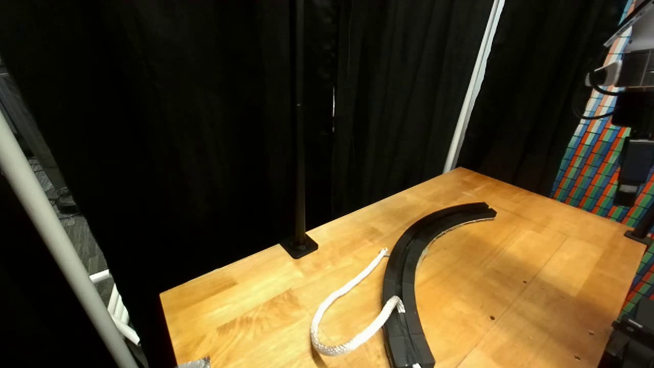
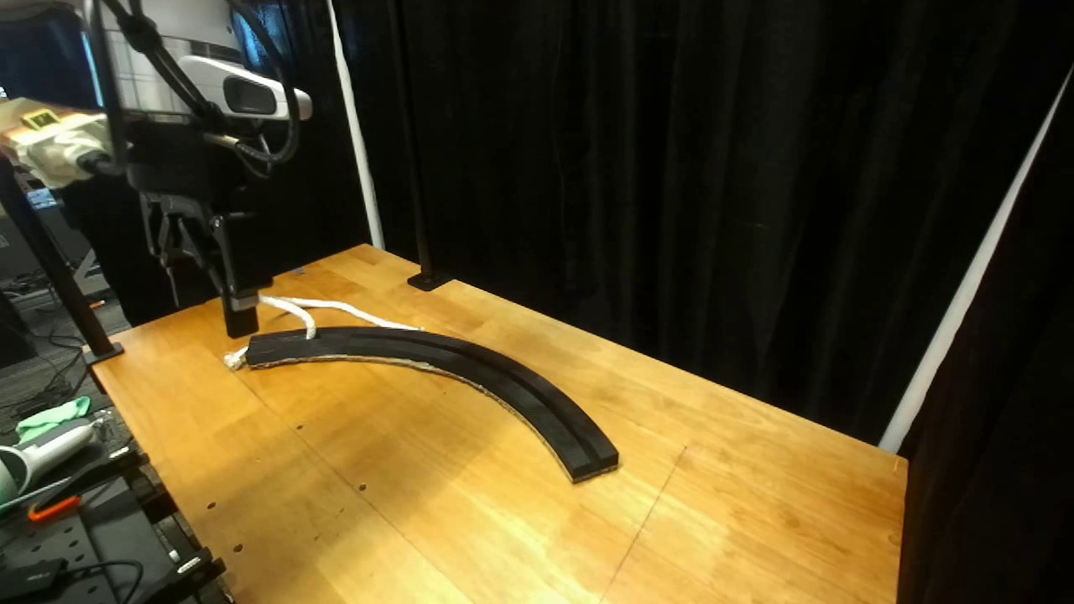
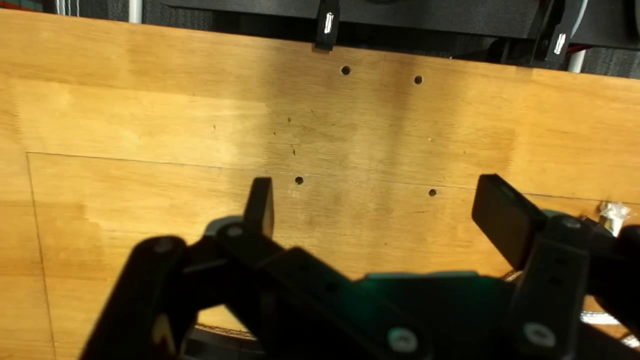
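A curved black channel (image 2: pixel 458 359) with a groove along its top lies flat on the wooden table. The white rope (image 1: pixel 329 350) loops out on the table beside it, and one stretch crosses over the channel's outer wall into the groove near one end. In the wrist view a frayed rope end (image 3: pixel 615 211) shows at the right edge. My gripper is above the table with its fingers wide apart and only bare wood seen between them. One dark finger (image 2: pixel 242 317) hangs near the channel's rope end in exterior view 2, apart from the rope as far as I can see.
Black posts stand on base plates (image 1: pixel 299 246) at the table's edges. Wide bare wood (image 2: pixel 403 473) lies on the inner side of the curve. A dark cart (image 2: pixel 91 544) with tools adjoins one table edge.
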